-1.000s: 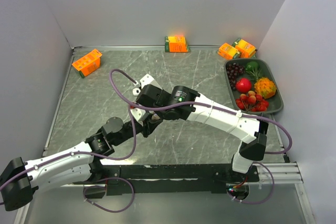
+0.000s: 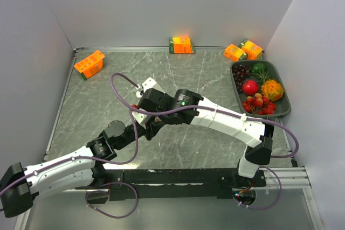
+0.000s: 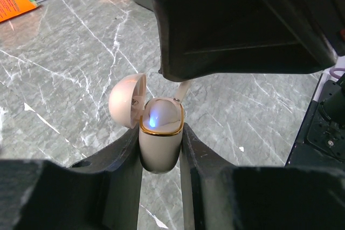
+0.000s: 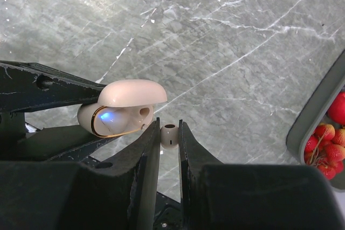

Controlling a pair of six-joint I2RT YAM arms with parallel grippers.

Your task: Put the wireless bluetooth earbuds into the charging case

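Observation:
The open charging case (image 3: pixel 160 144), pale pink with a gold rim and a small blue light, is clamped in my left gripper, its lid (image 3: pixel 123 100) raised. In the right wrist view the case (image 4: pixel 110 119) sits between the left gripper's dark fingers, lid over it. My right gripper is shut on a small pale earbud (image 4: pixel 169 138), held just right of and below the case. The top view shows both grippers crowded at mid table, hiding the case; in the left wrist view a large dark gripper body covers the upper right and much of the earbud.
A grey tray of fruit (image 2: pixel 261 87) stands at the right of the marble table (image 2: pixel 205 144). Orange boxes (image 2: pixel 182 45) line the back and left (image 2: pixel 89 65). Walls bound the back and sides.
Both arms are almost still; the grippers at the middle have shifted very slightly in the top view.

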